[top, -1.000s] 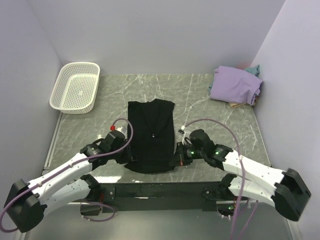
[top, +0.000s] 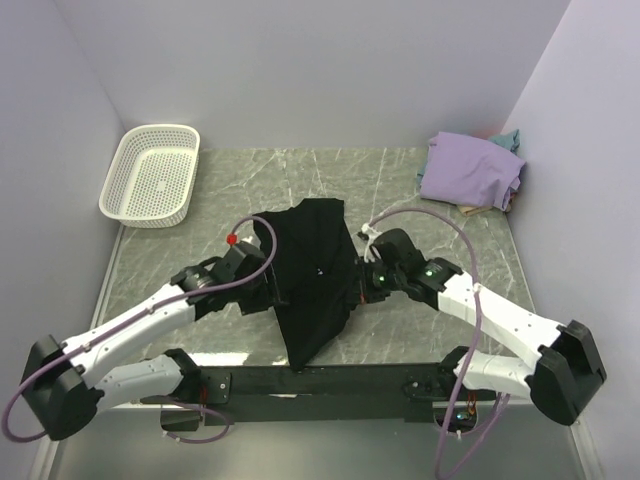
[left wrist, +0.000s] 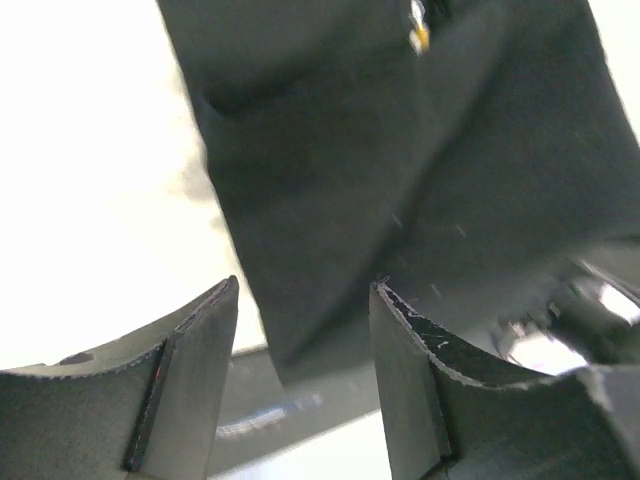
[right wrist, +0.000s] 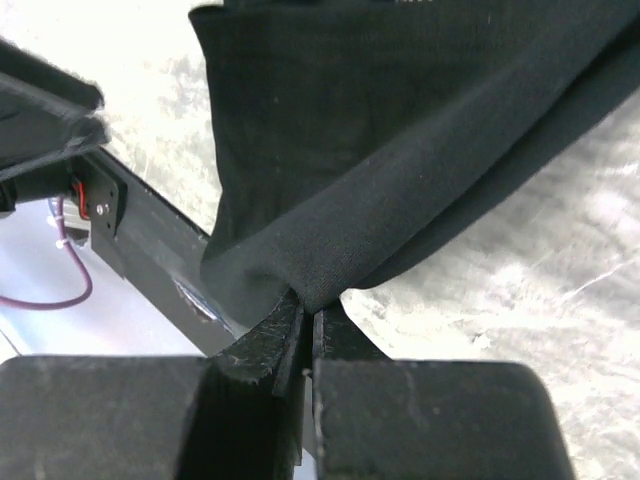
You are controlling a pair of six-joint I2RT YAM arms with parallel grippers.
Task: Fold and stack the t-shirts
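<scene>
A black t-shirt [top: 310, 260] lies in the middle of the table, its lower part bunched and slanting to a point at the front edge. In the right wrist view, the right gripper is shut with a fold of the black cloth [right wrist: 340, 230] pinched at its fingertips. The left gripper stands part open above the shirt's left side, with no cloth held between its fingers. Folded shirts, a purple one [top: 468, 170] on top, are stacked at the back right.
A white plastic basket [top: 152, 176] stands at the back left. Bare grey table [top: 400, 335] shows on both sides of the shirt. The dark front rail [top: 330, 380] runs along the near edge, just by the shirt's tip.
Both grippers moved away from the front edge. The shirt's lower edge went from spread between them to a slanted point, the left corner dropping free.
</scene>
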